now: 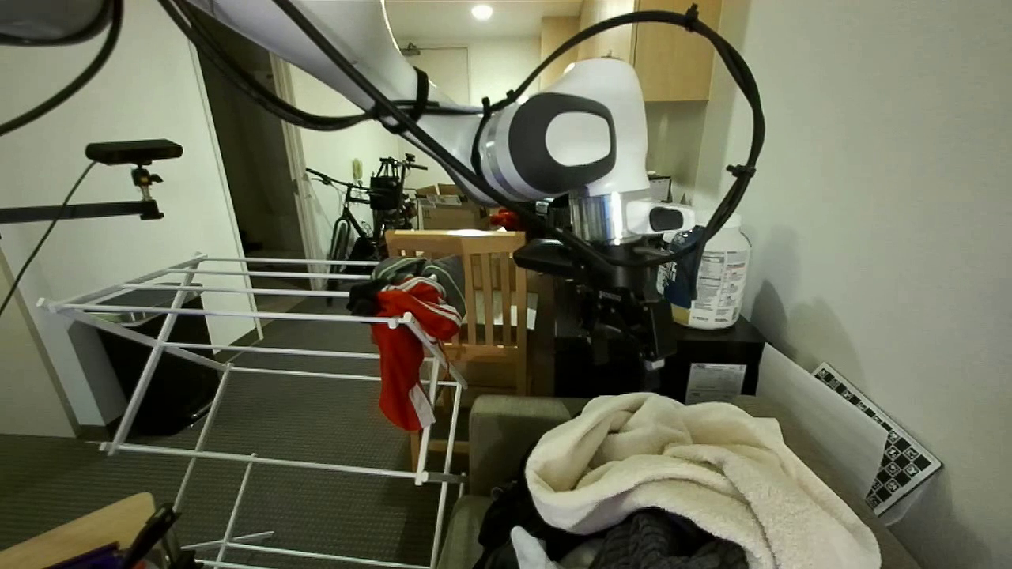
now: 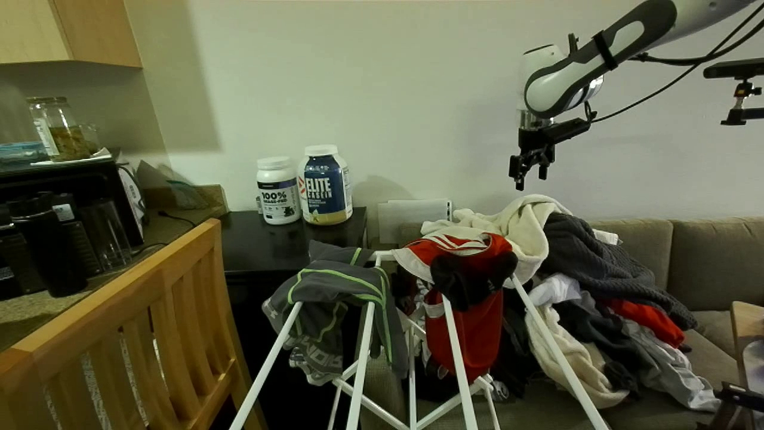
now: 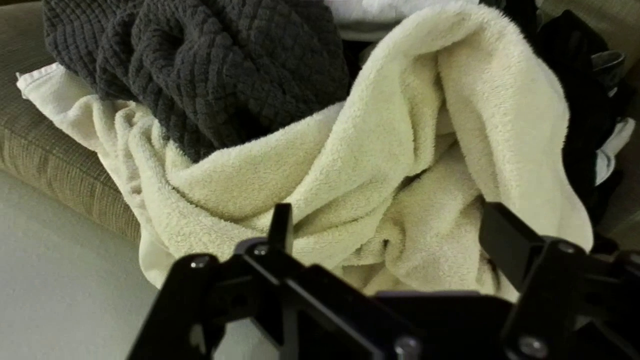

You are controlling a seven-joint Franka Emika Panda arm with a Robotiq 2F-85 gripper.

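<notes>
A thick cream towel (image 1: 674,455) lies bunched on top of a heap of laundry on the couch. My gripper (image 1: 621,352) hangs in the air above its far end, apart from it. Seen from the wrist, the open gripper has its fingers (image 3: 280,228) spread wide over the towel's folds (image 3: 360,180), nothing held between them. In exterior view 2 the gripper (image 2: 528,180) points down a little above the towel (image 2: 526,222). A dark grey quilted cloth (image 3: 222,66) lies against the towel.
A white drying rack (image 1: 285,465) stands left of the couch, with a red garment (image 2: 465,329) and a grey one with green trim (image 2: 336,290) hung on it. Two tubs (image 2: 326,186) stand on the black cabinet (image 2: 243,243). Behind the rack is a wooden chair (image 1: 489,284).
</notes>
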